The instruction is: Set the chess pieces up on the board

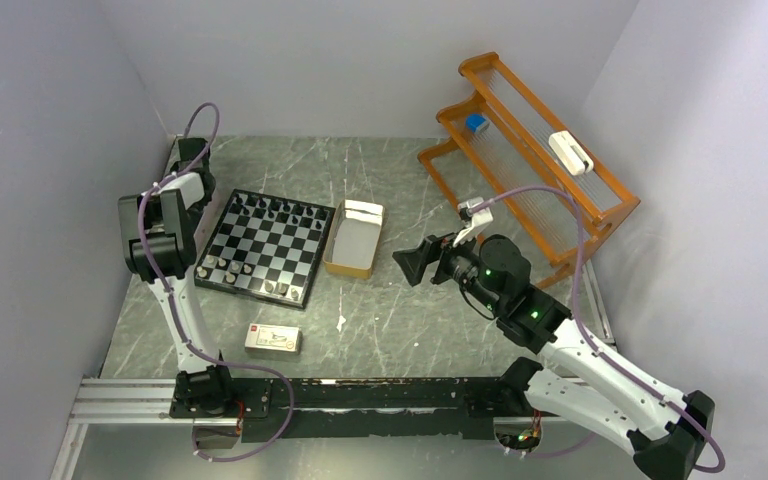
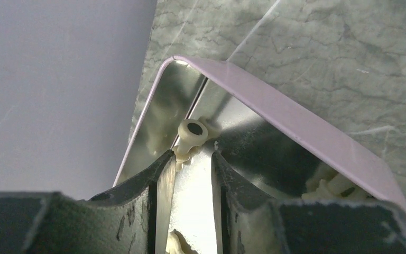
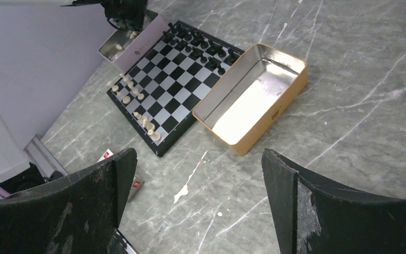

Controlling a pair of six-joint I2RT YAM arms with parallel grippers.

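The chessboard (image 1: 265, 250) has dark pieces along the far right side and pale pieces at the near left. Left of it, the pink-rimmed bin (image 2: 296, 127) holds loose pale pieces. My left gripper is over this bin, fingers part open, just below a pale piece (image 2: 192, 133); whether anything is between them is unclear. Another pale piece (image 2: 335, 188) lies at the bin's right. My right gripper stands open and empty over the table, right of the board.
A gold-sided box (image 1: 354, 240) stands right of the board, a small box (image 1: 273, 338) in front. A wooden rack (image 1: 600, 205) occupies the back right. The grey table between is mostly clear.
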